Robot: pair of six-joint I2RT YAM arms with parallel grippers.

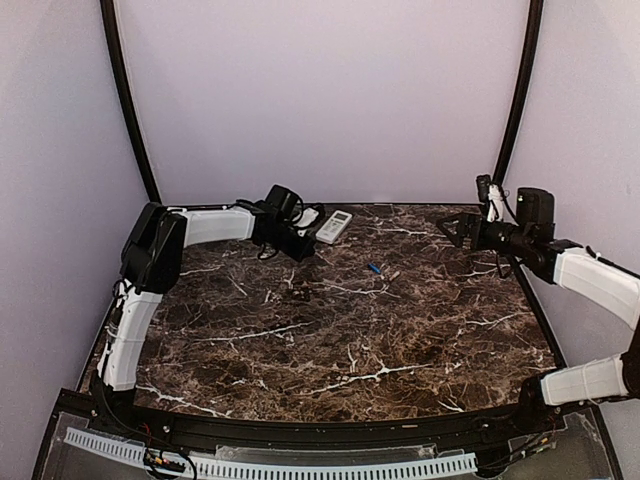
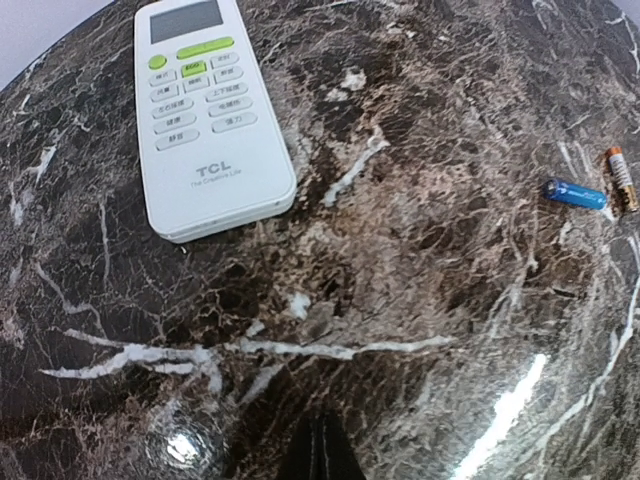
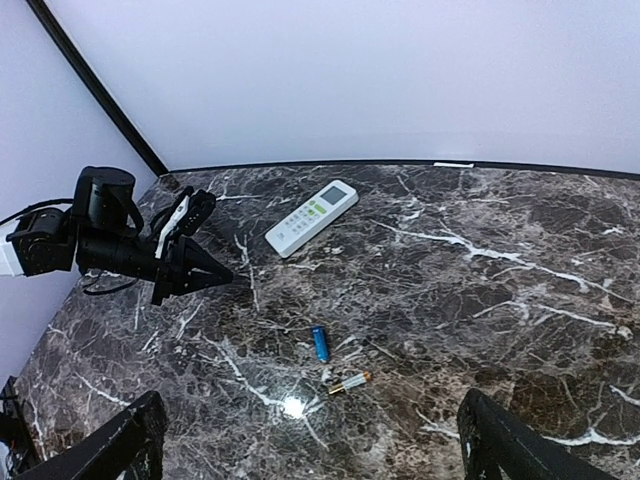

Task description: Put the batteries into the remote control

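Face up near the back wall lies the white remote control (image 1: 334,227), its screen and green buttons showing in the left wrist view (image 2: 215,120). My left gripper is shut with nothing between its fingers, apart from the remote's near end, to its left in the top view. A blue battery (image 2: 575,194) and an orange-and-dark battery (image 2: 621,179) lie loose on the table, close together. Over the right side, my right gripper is wide open and empty. The underside of the remote is hidden.
The dark marbled table (image 1: 300,340) is bare in front of the batteries and across its right half. A white back wall (image 1: 320,110) rises just behind the remote. A bright light reflection shows near the batteries in the right wrist view.
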